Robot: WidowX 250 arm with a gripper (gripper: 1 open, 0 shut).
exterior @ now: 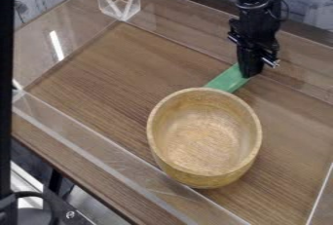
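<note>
My gripper [250,61] is low over the right rear of the wooden tray, at the far end of a green flat object [228,80] that lies diagonally behind a large wooden bowl [204,136]. The fingertips are dark and small, and I cannot make out whether anything is between them. The bowl stands upright and empty in the front middle.
The wooden floor [104,63] is clear to the left and right of the bowl. Clear plastic walls edge the tray. A clear plastic V-shaped piece [119,2] sits at the back left.
</note>
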